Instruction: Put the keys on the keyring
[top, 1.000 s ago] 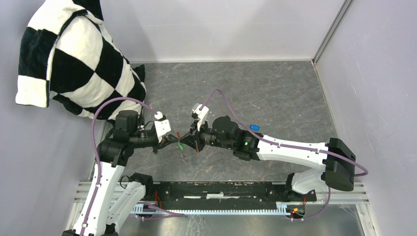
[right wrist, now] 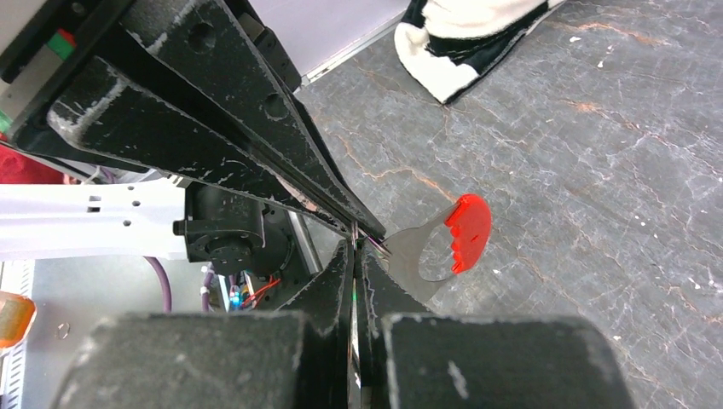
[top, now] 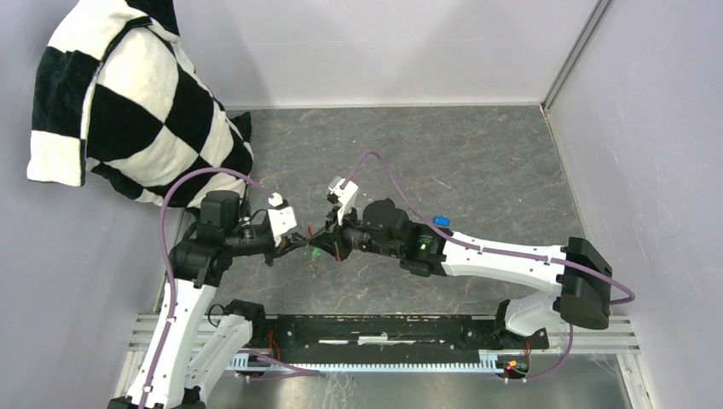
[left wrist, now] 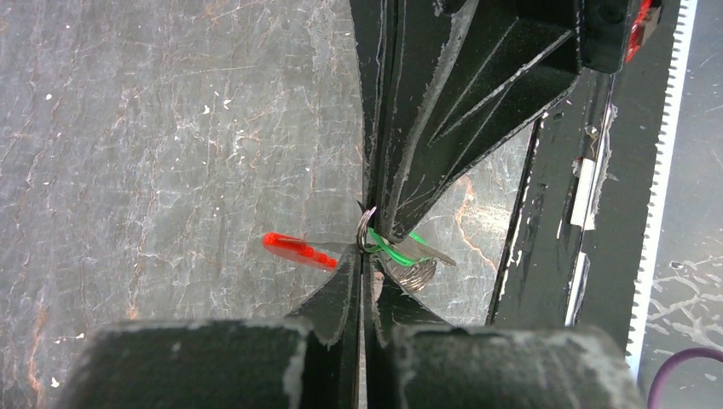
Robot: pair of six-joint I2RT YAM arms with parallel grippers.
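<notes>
A small metal keyring [left wrist: 365, 228] stands edge-on at the tips of my left gripper, whose shut fingers pinch its lower side. A red-headed key [left wrist: 294, 248] sticks out to one side of the ring and a green-edged key [left wrist: 394, 250] to the other; the fingers hide how they meet it. My right gripper [top: 315, 241] is tip to tip with the left one. Its fingers [right wrist: 328, 285] are shut, and whether the ring or a key lies between them is hidden. Red key [right wrist: 471, 232] shows beyond the tips in the right wrist view.
A small blue object [top: 441, 221] lies on the grey floor [top: 477, 162] right of the grippers. The checkered cushion [top: 153, 111] leans at the back left. Open floor spreads behind the arms; a black rail [top: 375, 341] runs along the front.
My right gripper has shifted slightly toward the back in the top view. The green key, lower and plainer before, is now more covered. The left arm looks still.
</notes>
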